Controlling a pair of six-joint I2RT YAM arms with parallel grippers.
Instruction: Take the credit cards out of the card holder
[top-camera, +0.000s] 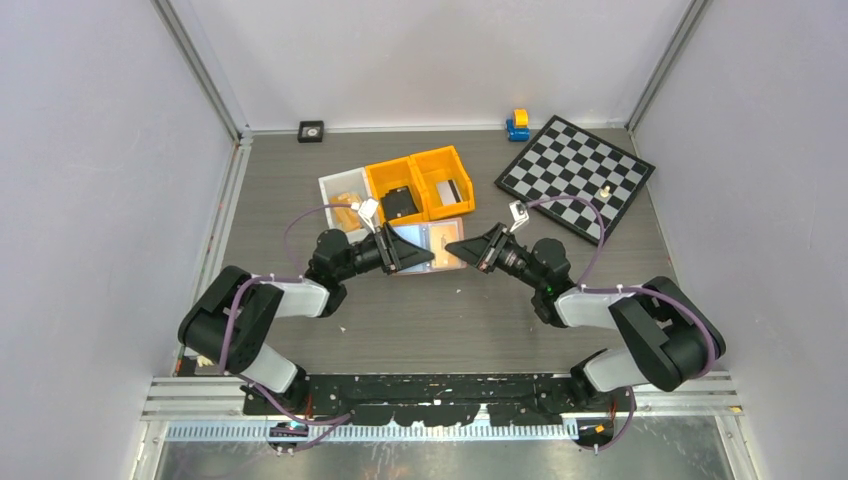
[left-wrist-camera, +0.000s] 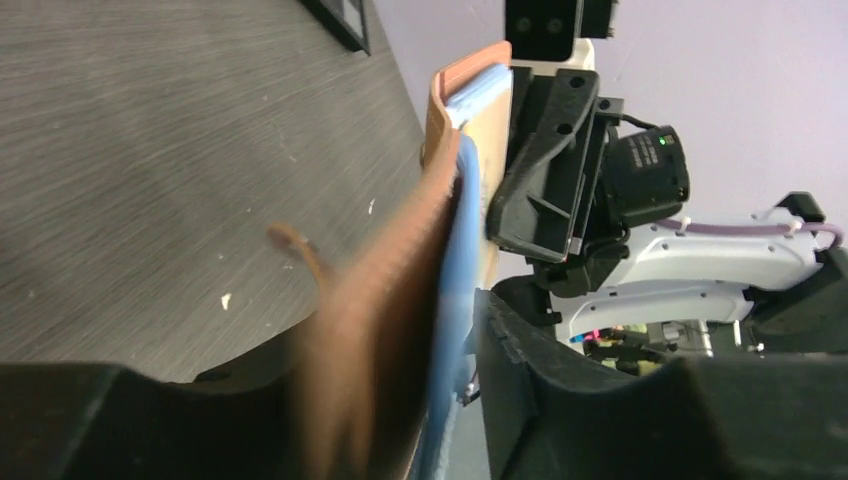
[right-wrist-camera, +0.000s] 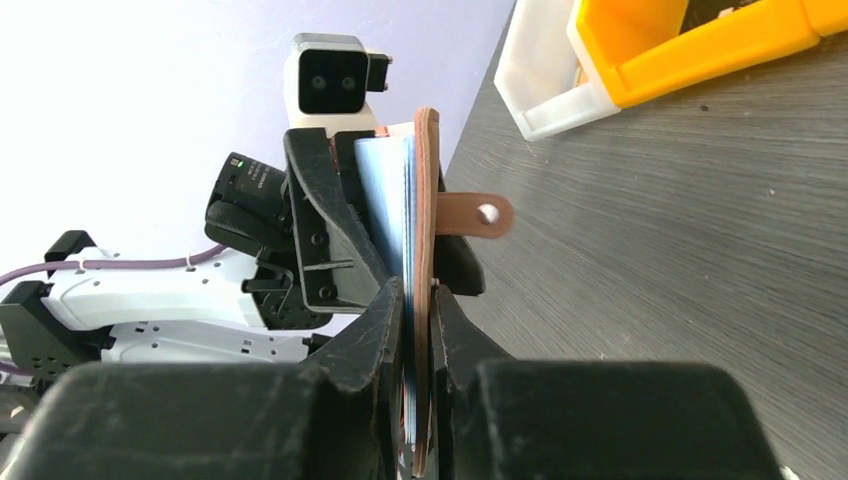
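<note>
The card holder stands unfolded in the air between my two arms, a blue half (top-camera: 411, 233) to the left and a tan half (top-camera: 441, 236) to the right in the top view. My right gripper is shut on the holder, whose brown cover (right-wrist-camera: 426, 170), blue inner side (right-wrist-camera: 381, 180) and snap strap (right-wrist-camera: 470, 214) show edge-on. My left gripper is partly open, its fingers on either side of the holder's near end. There the brown cover (left-wrist-camera: 365, 330) is blurred and a blue inner layer (left-wrist-camera: 460, 250) lies nearer the right finger. Individual cards cannot be told apart.
Behind the holder stand two joined orange bins (top-camera: 440, 152) and a white bin (top-camera: 327, 190), with small items inside. A chessboard (top-camera: 575, 170) lies at the back right, a small black box (top-camera: 311, 131) at the back left. The table's front (top-camera: 440, 330) is clear.
</note>
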